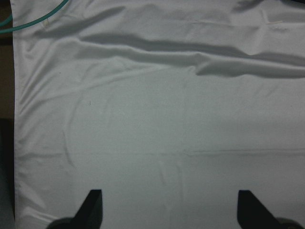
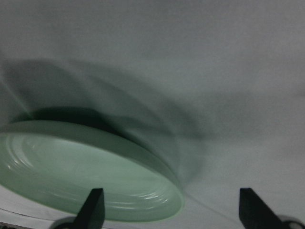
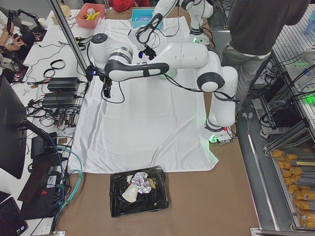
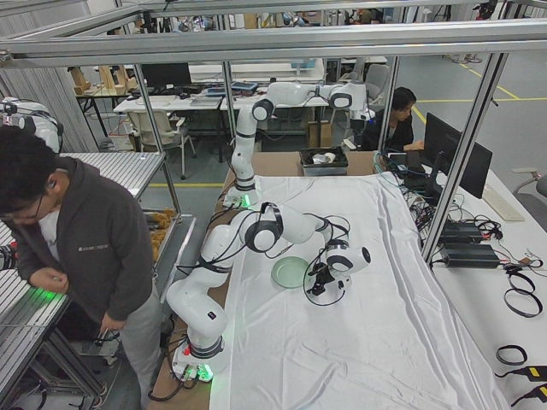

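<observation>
A pale green plate (image 4: pixel 291 272) rests on the white cloth (image 3: pixel 142 128). The right wrist view shows it close up, the plate (image 2: pixel 81 167) in the lower left, with my right gripper open just above its rim area and nothing between the fingers. In the camera right view that gripper (image 4: pixel 318 282) is low beside the plate. My left gripper hangs over bare, wrinkled cloth, fingers apart and empty; in the camera left view it (image 3: pixel 106 88) is near the cloth's left side.
A black-lined bin (image 3: pixel 138 201) with rubbish stands beyond the cloth's edge. Red (image 3: pixel 90 14) and blue (image 3: pixel 142 14) containers sit at the other end. Cables and monitors line the side desk. A person (image 4: pixel 85 239) stands beside the table.
</observation>
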